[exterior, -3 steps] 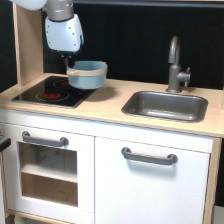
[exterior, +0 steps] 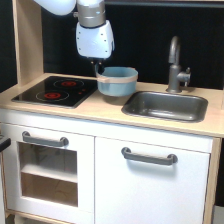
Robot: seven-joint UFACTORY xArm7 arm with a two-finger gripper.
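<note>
A pale blue-green pot (exterior: 118, 84) is near the back of the counter, between the stove and the sink, its opening partly visible. At the pot's left rim is my gripper (exterior: 99, 69), small and dark below the white arm (exterior: 94, 40), shut on the pot there. The fingertips are too small to make out singly. Whether the pot's base touches the counter or hangs just above it, I cannot tell.
Left of the pot lies the black stove top (exterior: 55, 91) with red-ringed burners. On the right is an empty grey sink (exterior: 165, 105) with a dark faucet (exterior: 176, 68). Bare wooden counter (exterior: 108, 111) lies between them. White cabinets (exterior: 150, 185) stand below.
The arm and the pot have moved together to the right, away from the stove top and closer to the sink. The pot also appears slightly lower.
</note>
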